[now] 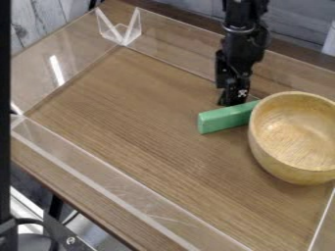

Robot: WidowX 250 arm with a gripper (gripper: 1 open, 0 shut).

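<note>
A green block point(222, 119) lies on the wooden table just left of a large wooden bowl point(296, 147). The black gripper point(233, 92) hangs from the top of the view, low over the far end of the block, fingers open and pointing down. Whether it touches the block is unclear.
Clear low walls point(55, 69) border the wooden surface. The left and middle of the table are bare. A dark piece of equipment shows at the bottom left.
</note>
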